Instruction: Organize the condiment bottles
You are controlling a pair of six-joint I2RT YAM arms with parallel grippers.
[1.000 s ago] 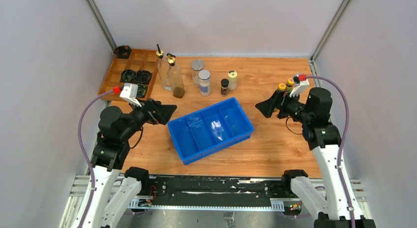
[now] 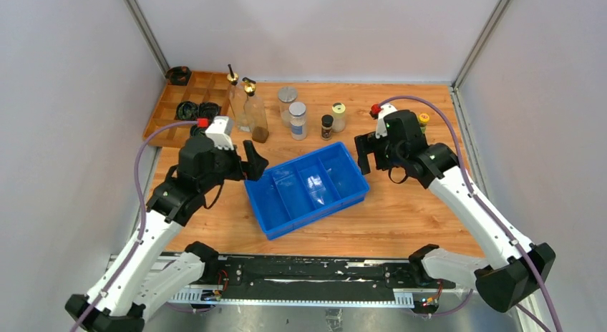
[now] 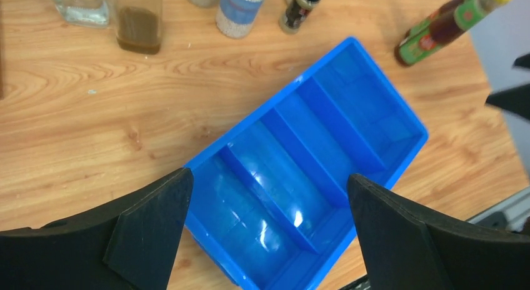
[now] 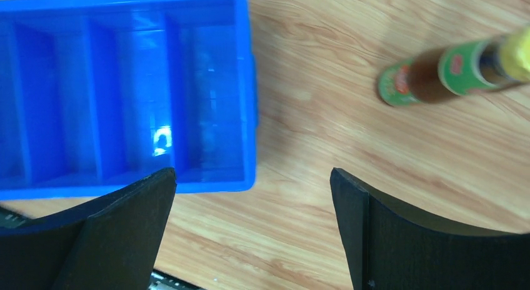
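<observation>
A blue four-compartment bin (image 2: 300, 217) stands empty mid-table. Behind it are two glass oil bottles (image 2: 255, 121), two white-labelled or clear jars (image 2: 298, 124), a small black-capped shaker (image 2: 326, 128) and a pale-lidded jar (image 2: 338, 114). Yellow-capped sauce bottles (image 3: 437, 34) stand at the right, partly behind my right arm in the top view. My left gripper is open above the bin's left part, nothing between its fingers. My right gripper is open above the table by the bin's right end, holding nothing.
A wooden sorter (image 2: 170, 103) with dark coiled items fills the back-left corner. Bare table surrounds the bin, and walls enclose the workspace on the back and sides.
Both arms have swung inward: my left gripper has shifted right toward the bin, and my right gripper left toward the bin's right end. The bottles and bin are unmoved.
</observation>
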